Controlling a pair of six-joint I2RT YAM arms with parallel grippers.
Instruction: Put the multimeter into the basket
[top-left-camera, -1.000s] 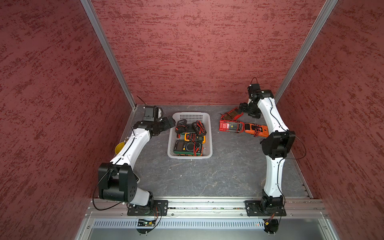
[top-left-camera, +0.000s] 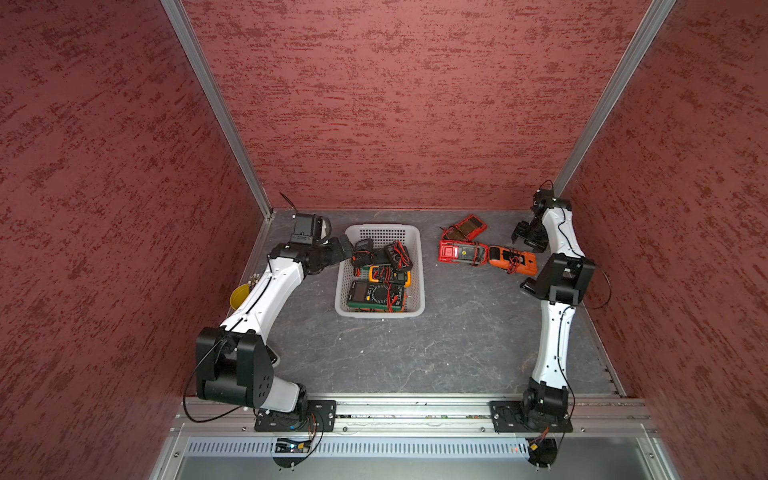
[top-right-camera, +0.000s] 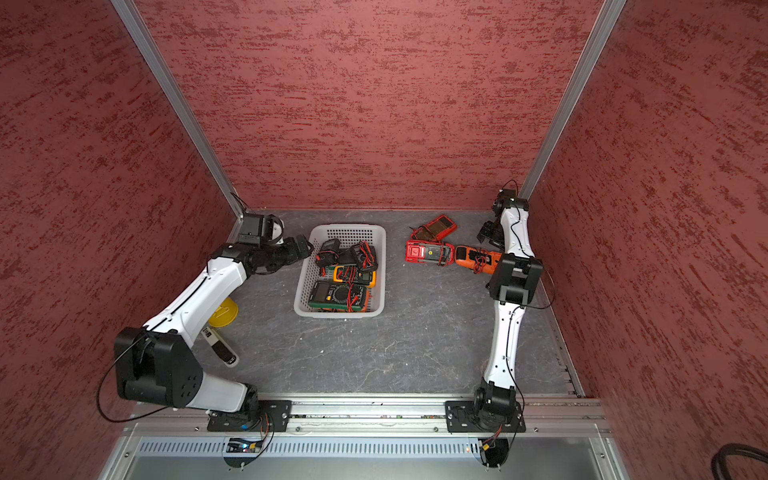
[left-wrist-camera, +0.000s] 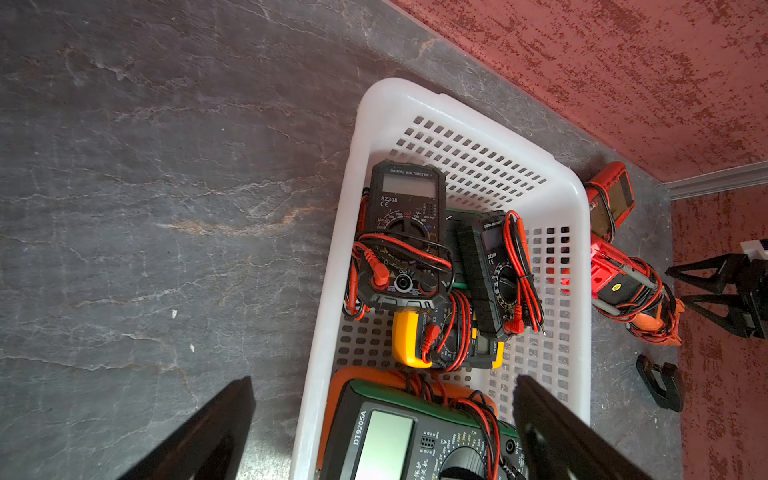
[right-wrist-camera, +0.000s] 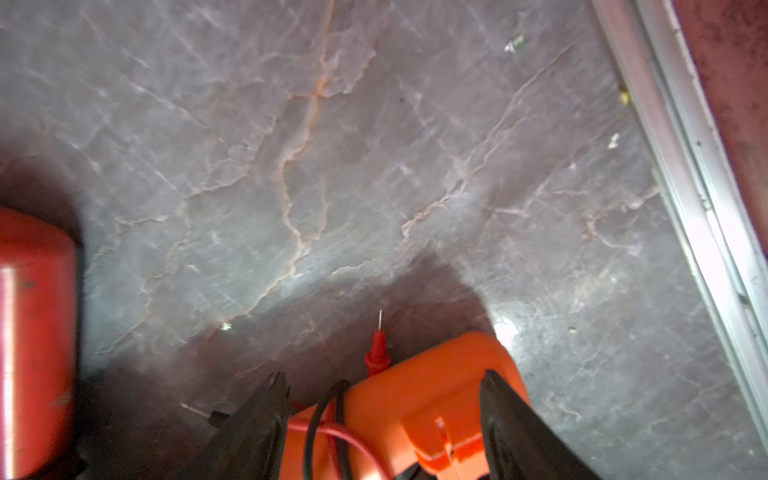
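Observation:
The white basket (top-left-camera: 340, 297) holds several multimeters, among them a green DT9205A (left-wrist-camera: 400, 436), a yellow one (left-wrist-camera: 405, 337) and two black ones. Three red or orange multimeters lie outside it on the right: an orange one (top-left-camera: 500, 257), a red one (top-left-camera: 460, 253) and a dark-faced red one (top-left-camera: 468, 227). My right gripper is low beyond the orange meter; its fingers are apart, with that meter's end and leads between them in the wrist view. Whether they touch is unclear. At the basket's left rim my left gripper (top-left-camera: 342, 248) stands open and empty.
A yellow container (top-right-camera: 225, 312) and a grey-white device (top-right-camera: 218, 346) sit at the left, partly behind the left arm. A small black item (left-wrist-camera: 660, 382) lies near the right wall. Front-middle floor is clear.
My right gripper has moved right and down toward the floor by the orange multimeter. The left arm has shifted only very slightly; the basket and meters stay in place.

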